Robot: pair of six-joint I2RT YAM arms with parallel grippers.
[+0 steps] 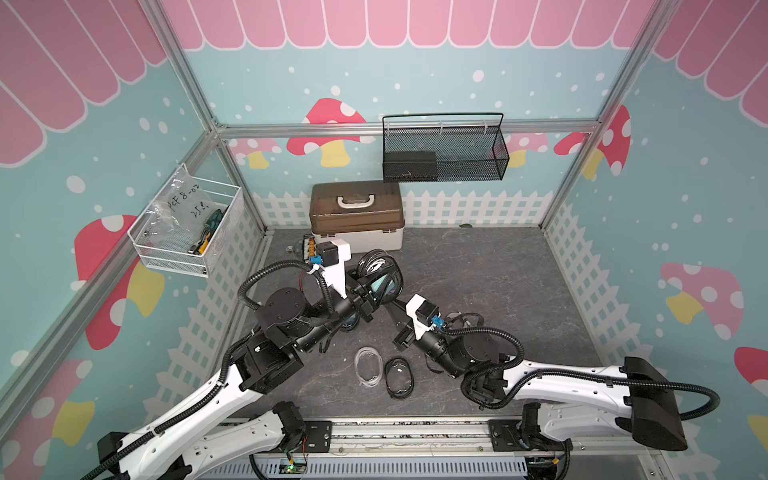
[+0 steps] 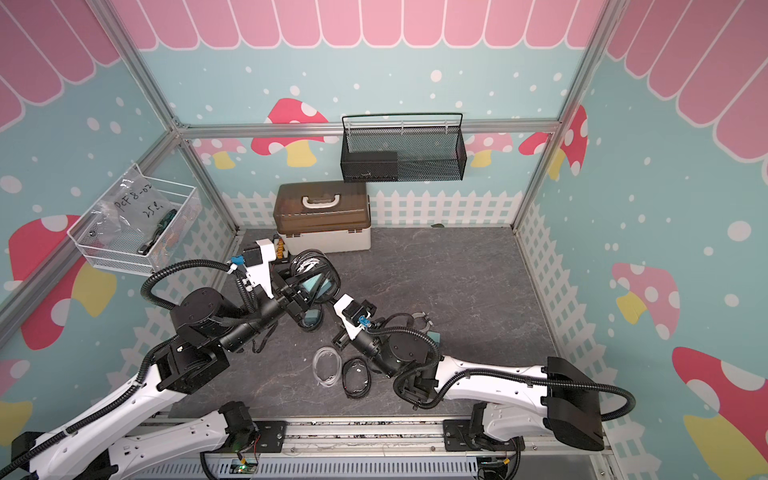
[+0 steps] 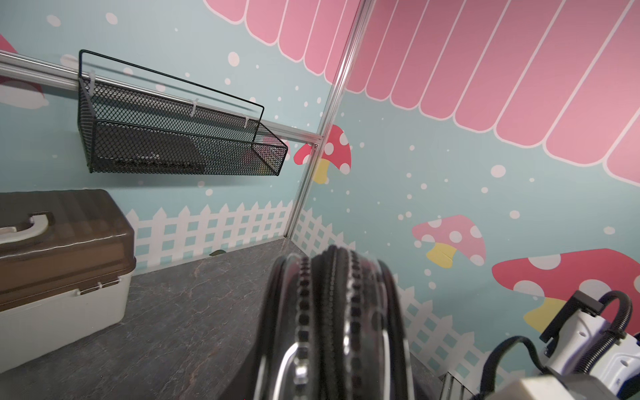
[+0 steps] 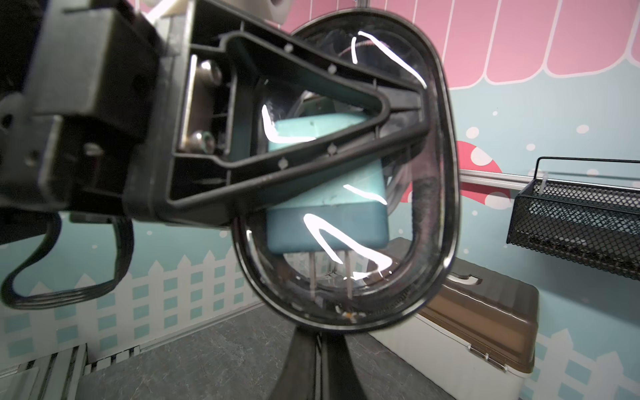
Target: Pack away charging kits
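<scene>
A clear oval zip case (image 4: pixel 426 226) with black edging hangs in the air, a teal charger with two metal pins (image 4: pixel 326 226) and a dark cable inside it. My left gripper (image 1: pixel 384 280) is shut on this case; one of its fingers (image 4: pixel 333 146) crosses the near face in the right wrist view. The case's zipper band (image 3: pixel 326 326) fills the lower middle of the left wrist view. My right gripper is shut, its tips at the case's lower rim in its own view. I cannot tell whether they touch the rim or the zip pull.
On the floor lie a grey cable coil (image 1: pixel 369 366), a dark oval case (image 1: pixel 398 377) and another teal-and-black case (image 2: pixel 311 318) partly behind the left arm. A brown-lidded toolbox (image 1: pixel 357 209) stands at the back wall, left of a hanging black mesh basket (image 1: pixel 464 156). The back-right floor is clear.
</scene>
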